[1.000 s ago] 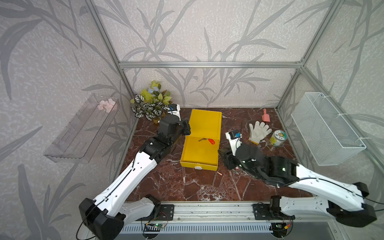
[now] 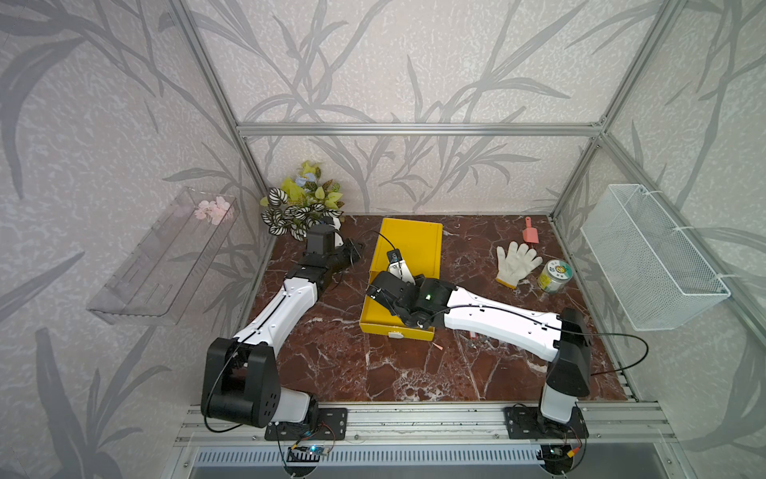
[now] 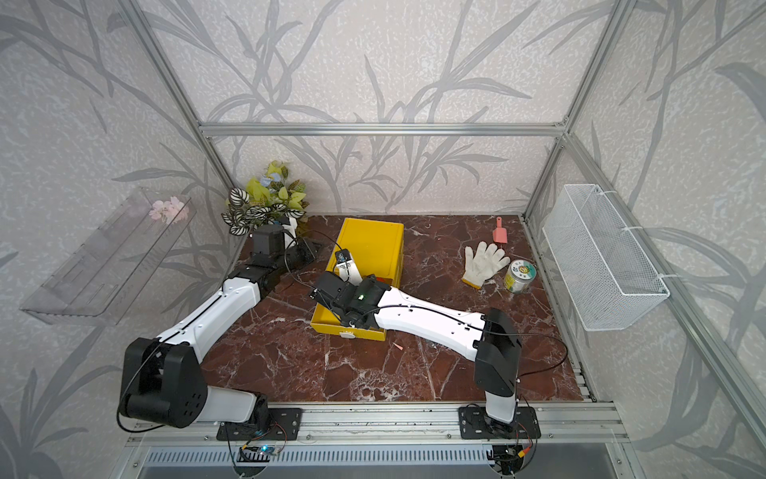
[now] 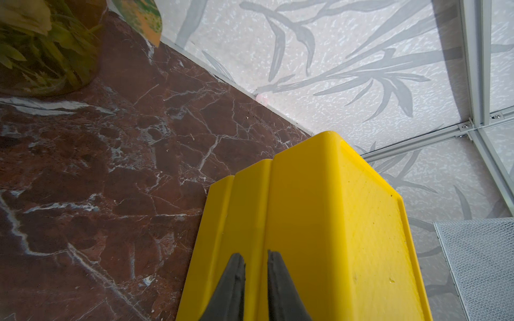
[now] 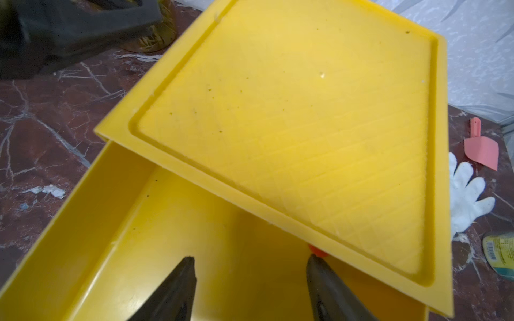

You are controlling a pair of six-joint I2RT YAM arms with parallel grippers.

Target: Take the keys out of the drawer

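The yellow box [image 2: 411,243] has its drawer [image 5: 171,235] pulled out toward me. Inside, a red object [image 5: 317,250], likely the keys' tag, peeks from under the upper rim, mostly hidden. My right gripper is open over the drawer, its fingers empty. My left gripper is low at the box's left side, part open with a narrow gap and only the yellow side visible behind it.
A plant [image 2: 303,199] stands back left. A glove [image 2: 514,263], pink scoop [image 2: 530,234] and can [image 2: 555,275] lie to the right. Baskets [image 2: 654,255] hang on both side walls.
My right arm has moved left over the drawer, covering the red object seen earlier in the top left view. My left arm has shifted left and lower beside the box.
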